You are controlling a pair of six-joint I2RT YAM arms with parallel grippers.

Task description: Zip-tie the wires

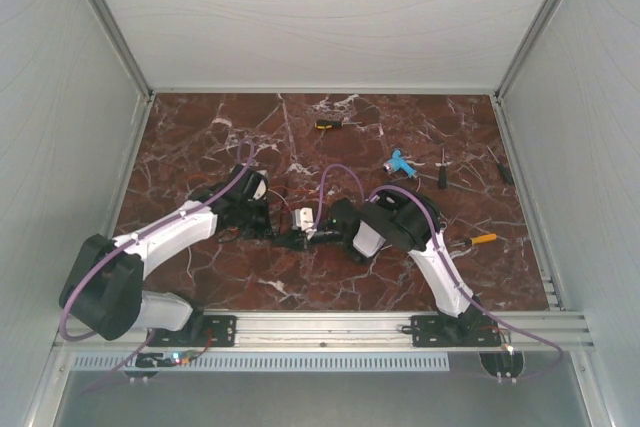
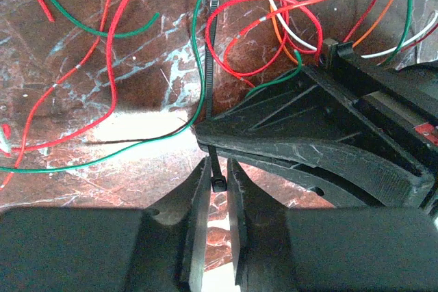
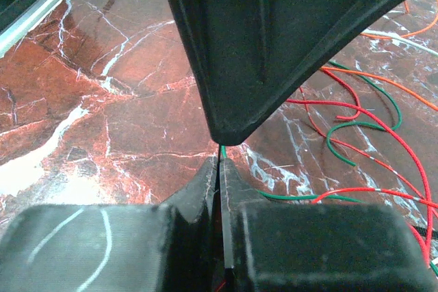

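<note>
A thin black zip tie (image 2: 209, 80) runs down the left wrist view, its small square head (image 2: 219, 184) between the fingertips of my left gripper, which is shut on it. My right gripper (image 1: 284, 240) reaches in from the side, its tip closed around the strap just above the head. In the right wrist view, a dark sliver of strap rises from between the shut right fingertips toward the left finger (image 3: 233, 66). A green wire (image 2: 197, 66) passes close by the strap. Red wires (image 2: 111, 66) lie loosely beside it; whether the tie encircles any is unclear.
On the marble table (image 1: 400, 277) lie a blue tool (image 1: 399, 164), a yellow-black screwdriver (image 1: 328, 124), an orange-handled tool (image 1: 483, 239) and dark-handled tools at the right. The two grippers almost touch. Clear surface spreads along the back.
</note>
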